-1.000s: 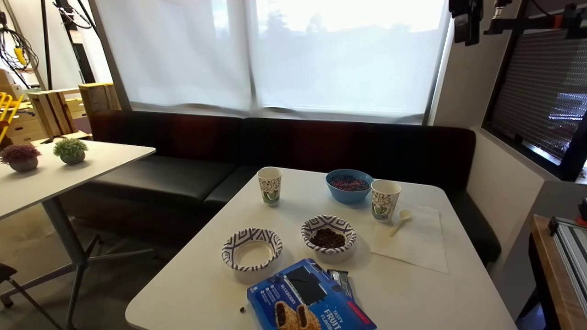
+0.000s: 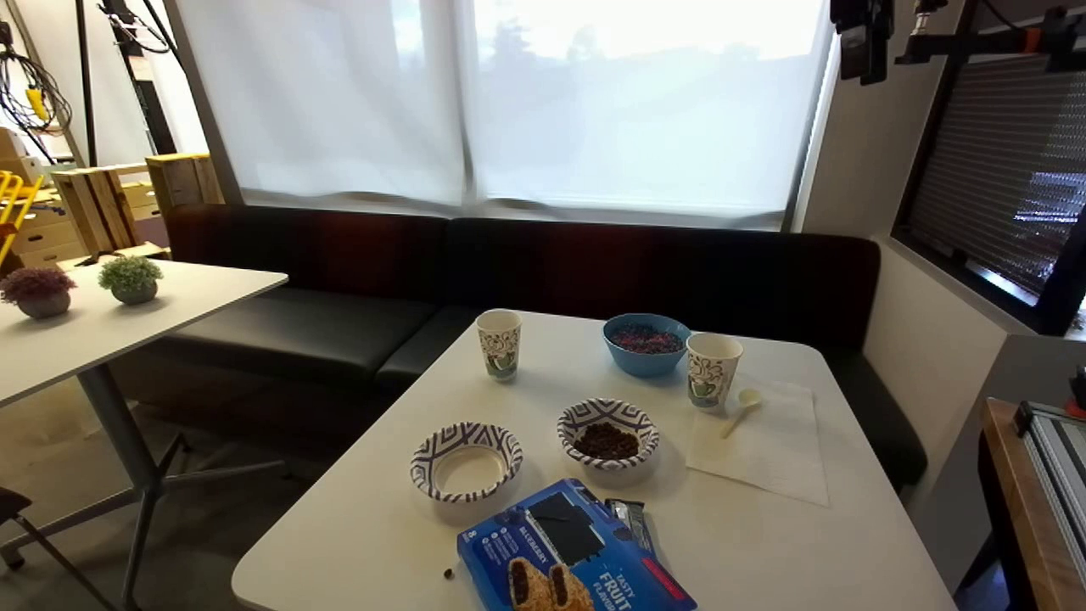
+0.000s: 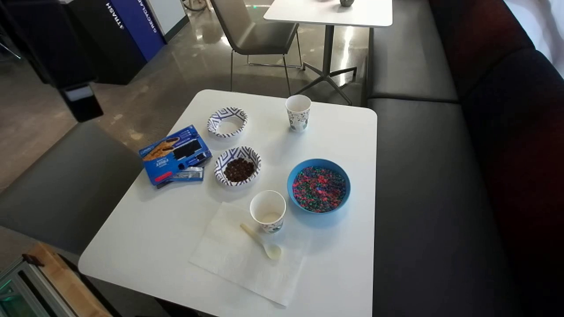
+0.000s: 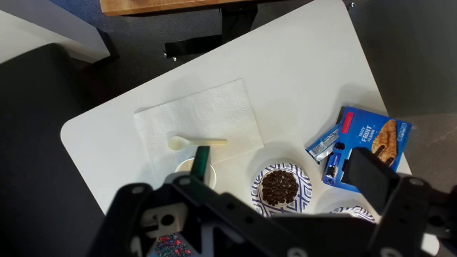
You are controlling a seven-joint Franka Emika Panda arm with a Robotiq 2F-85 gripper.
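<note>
High above the white table point(image 3: 338, 274), my gripper stands open, its fingers point(image 4: 368, 171) wide apart and nothing between them. Below it in the wrist view lies a patterned paper bowl point(image 4: 303, 184) of dark brown pieces. A second such bowl point(image 3: 230, 126) looks empty. The blue bowl point(image 3: 297, 205) holds small pink, blue and green pieces. Beside it one paper cup point(image 3: 270, 224) stands upright, and another cup point(image 3: 298, 113) stands toward the far edge. A pale spoon point(image 4: 199, 142) rests on a white napkin point(image 4: 210, 107).
A blue fruit-bar box point(image 3: 177, 153) lies flat near one table edge, a wrapped bar point(image 3: 190, 174) partly beneath it. One small dark piece point(image 2: 448, 574) sits loose on the table near the box. Dark bench seating point(image 2: 652, 265) borders the table; bare tabletop shows beyond the napkin.
</note>
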